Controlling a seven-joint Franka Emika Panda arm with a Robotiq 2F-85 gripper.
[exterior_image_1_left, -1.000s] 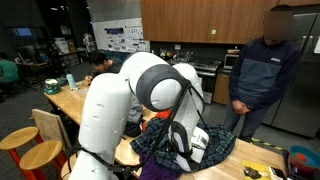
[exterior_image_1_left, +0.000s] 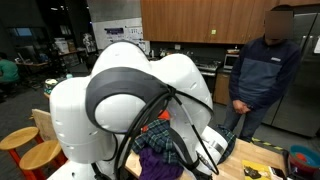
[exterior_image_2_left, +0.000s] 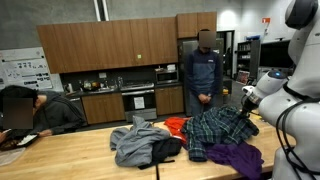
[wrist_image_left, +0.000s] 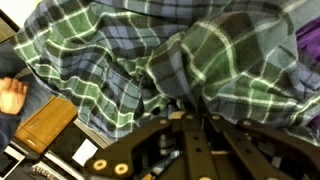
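A dark green and blue plaid cloth (exterior_image_2_left: 212, 132) lies in a crumpled heap at the table's right end, with part of it raised toward the arm. Seen from the wrist, the plaid cloth (wrist_image_left: 110, 60) fills most of the view, and a gathered fold runs down to my gripper. The fingers are shut on that fold, their tips largely covered by cloth and shadow. In the second exterior view my gripper (exterior_image_2_left: 245, 100) is above the cloth's right side. The arm hides much of the cloth in the first exterior view.
Purple cloth (exterior_image_2_left: 236, 158) lies in front of the plaid one. A red cloth (exterior_image_2_left: 176, 127), a black cloth (exterior_image_2_left: 166, 149) and a grey cloth (exterior_image_2_left: 138, 140) lie to its left. A person (exterior_image_2_left: 203, 75) stands close behind the table. The table's left part (exterior_image_2_left: 60, 155) is clear.
The person stays in place.
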